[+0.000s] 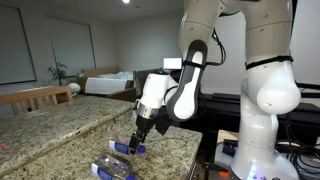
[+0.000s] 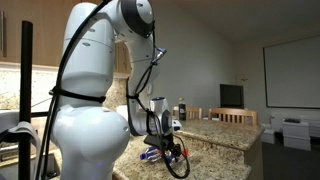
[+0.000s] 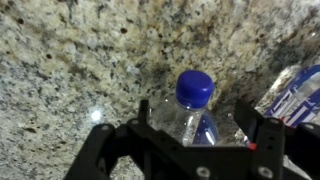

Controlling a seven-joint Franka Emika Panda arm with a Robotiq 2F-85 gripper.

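A clear plastic bottle with a blue cap [image 3: 195,88] lies on the speckled stone counter, showing between the fingers of my gripper in the wrist view. Those fingers stand apart, with a gap on the cap's right side; whether either one touches the bottle I cannot tell. From exterior view 1, the gripper [image 1: 142,139] is low over this bottle [image 1: 122,147], close to its capped end. A second clear bottle [image 1: 113,168] with a blue label lies nearer that camera. At the right of the wrist view, a bottle [image 3: 301,97] with a blue, white and red label is partly cut off.
The counter [image 1: 60,130] has free room left of the bottles. A dark bottle [image 2: 182,108] stands farther back in exterior view 2. Wooden chairs [image 1: 40,98] line the far side.
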